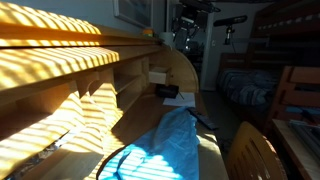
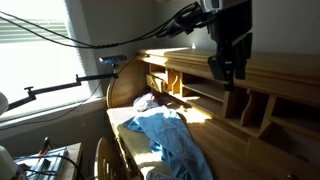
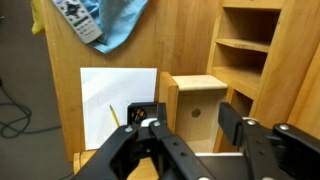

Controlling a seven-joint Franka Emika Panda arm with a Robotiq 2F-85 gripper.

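Note:
My gripper (image 2: 228, 78) hangs high above the roll-top desk (image 2: 240, 140) in exterior view 2, clear of its surface. In the wrist view its dark fingers (image 3: 234, 123) stand apart at the bottom, and no held thing can be made out between them. A blue cloth (image 1: 165, 148) lies spread along the desktop; part of it shows at the top of the wrist view. White paper (image 3: 112, 96) with a yellow pencil (image 3: 115, 116) on it lies near a black mesh holder (image 3: 143, 112).
Wooden cubbies (image 3: 243, 55) line the desk's back. A small light drawer stands open at the far end. A wooden chair (image 1: 250, 155) stands in front. Black cables (image 2: 100, 45) run beside the arm. A dark patch (image 1: 203, 118) shows by the cloth, perhaps shadow.

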